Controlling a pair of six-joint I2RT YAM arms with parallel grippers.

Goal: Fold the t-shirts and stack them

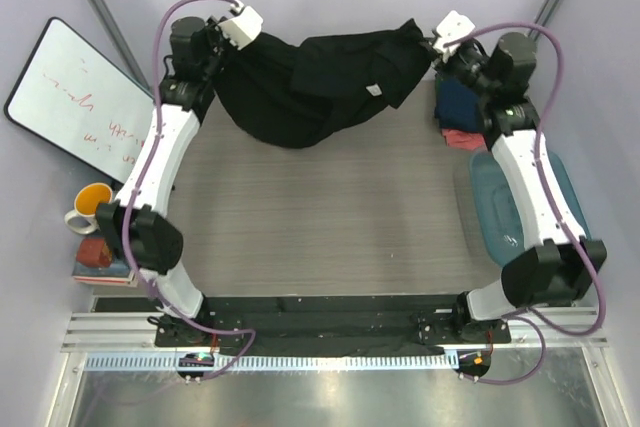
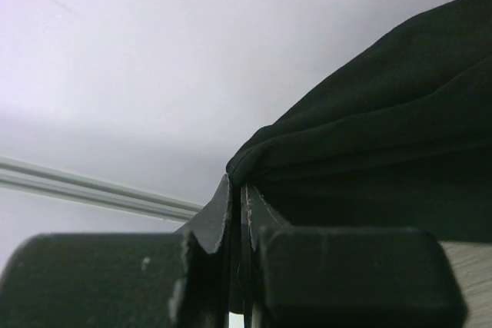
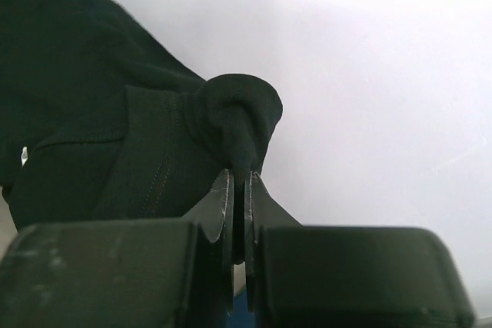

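Observation:
A black t-shirt [image 1: 330, 82] hangs stretched between my two grippers, high over the back of the table. My left gripper [image 1: 232, 39] pinches its left end; in the left wrist view the fingers close on a narrow gathered fold of the cloth [image 2: 369, 144]. My right gripper [image 1: 432, 45] grips the other end, where the right wrist view shows a bunched corner with a stitched hem [image 3: 154, 159] between the fingers. A small white label shows on the cloth.
A whiteboard [image 1: 70, 87], mug [image 1: 88, 205] and books stand at the left. Dark blue [image 1: 455, 102] and pink [image 1: 463, 139] folded cloths lie at the back right, with a teal bin [image 1: 495, 217] before them. The table's middle is bare.

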